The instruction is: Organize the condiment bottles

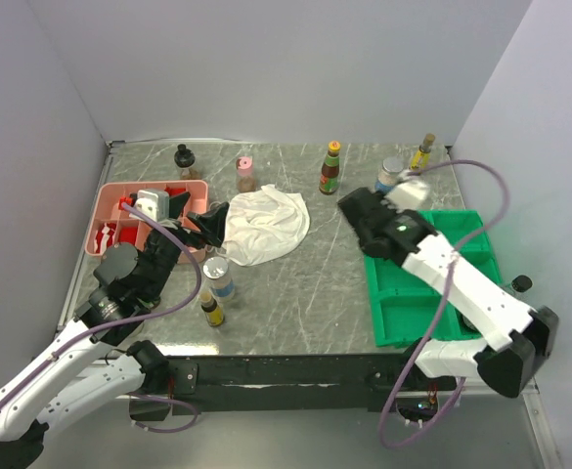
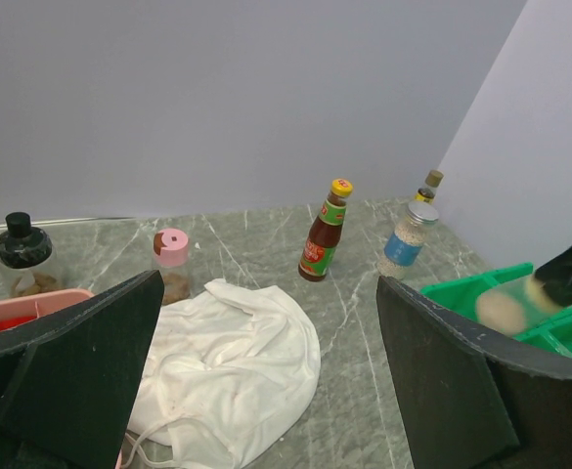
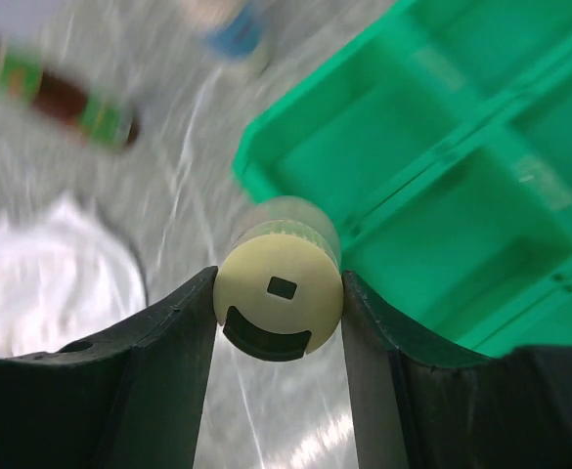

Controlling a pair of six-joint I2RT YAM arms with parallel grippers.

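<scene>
A clear jar with a cream lid [image 3: 284, 266] is in my right gripper, its lid between the fingers. In the left wrist view the jar [image 2: 508, 307] hangs tilted over the near-left side of the green tray [image 2: 459, 291]. From above, the blurred right arm hides it. My left gripper stands open and empty near the pink tray [image 1: 149, 186]. A red sauce bottle [image 1: 330, 172] and a blue-labelled jar [image 1: 388, 174] stand at the back. Another blue-labelled jar [image 1: 219, 280] and a small yellow-labelled bottle [image 1: 210, 309] stand front left.
A white cloth [image 1: 264, 225] lies in the middle. A black-capped jar [image 1: 185, 160], a pink-capped jar [image 1: 245, 174] and a yellow-labelled bottle [image 1: 422, 152] line the back. Inside the green tray's right edge is a dark-capped bottle [image 1: 518, 285]. Front-middle counter is clear.
</scene>
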